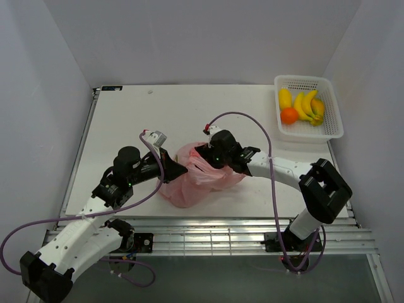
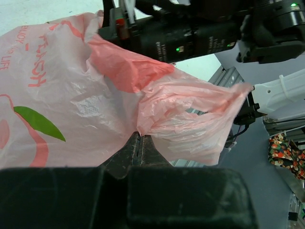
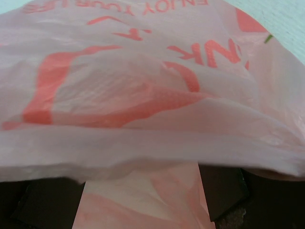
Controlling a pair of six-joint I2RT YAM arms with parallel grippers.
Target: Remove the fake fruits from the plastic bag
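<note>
The pink plastic bag [image 1: 189,189] lies crumpled on the white table, printed with red letters and a green leaf. My left gripper [image 1: 184,169] is at the bag's left part; in the left wrist view its shut tips [image 2: 141,136] meet a fold of the bag. My right gripper [image 1: 208,154] is open over the bag's upper part, and in the right wrist view bag plastic [image 3: 138,95] spans in front of and between its fingers. No fruit inside the bag can be made out.
A white basket [image 1: 334,126] at the back right holds several yellow fruits [image 1: 300,107] and an orange [image 1: 289,115]. The back and left of the table [image 1: 164,107] are otherwise clear. Metal rails edge the front.
</note>
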